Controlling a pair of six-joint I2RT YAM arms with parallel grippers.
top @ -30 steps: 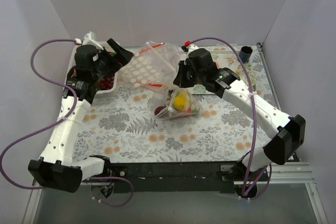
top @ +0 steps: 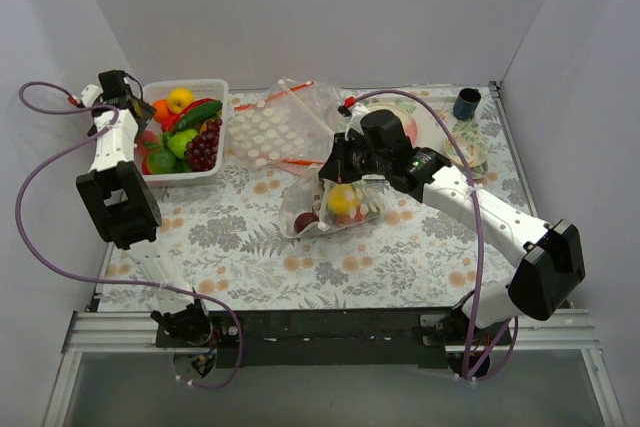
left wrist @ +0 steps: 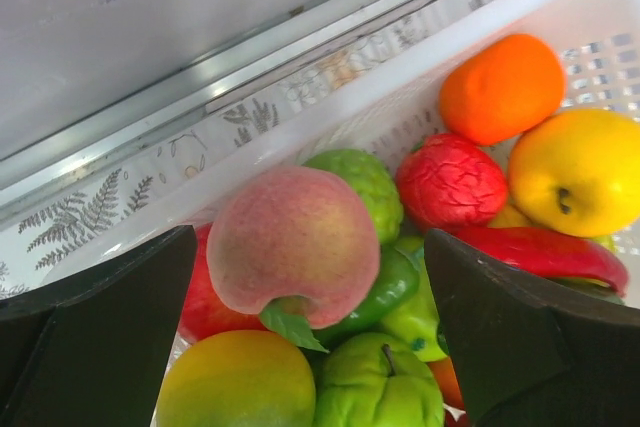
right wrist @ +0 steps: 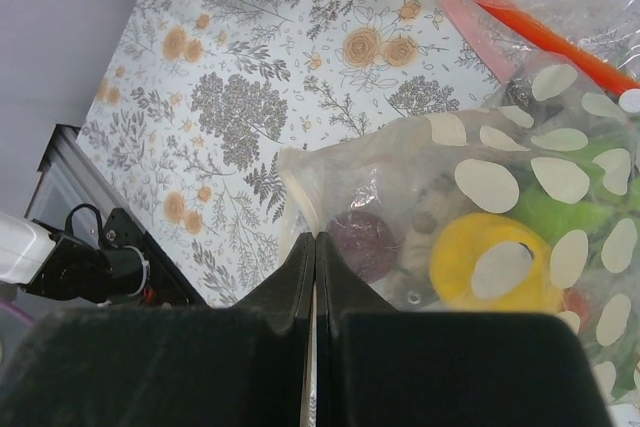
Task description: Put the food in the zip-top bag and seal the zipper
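Observation:
In the left wrist view, the fingers [left wrist: 95, 342] of my left gripper stand wide apart over a pink peach [left wrist: 295, 237], touching nothing that I can see. The peach lies on other produce in the white basket [top: 180, 180]. My right gripper is shut on the rim of a clear, white-dotted zip bag [right wrist: 470, 137]. Inside that bag lie a yellow food piece [right wrist: 470, 262], a dark round one [right wrist: 362, 245] and something green. In the top view the bag sits at mid-table, its edge raised at the right gripper.
A second dotted bag with an orange zipper [top: 300, 161] lies flat behind. A dark cup [top: 466, 104] stands at the back right beside flat printed bags. The basket also holds grapes [top: 205, 147], an orange [left wrist: 502, 89] and peppers. The front left of the table is clear.
My left arm has swung left and back from beside the bags to over the basket's left end. The right arm has shifted only slightly, still at the bag rim.

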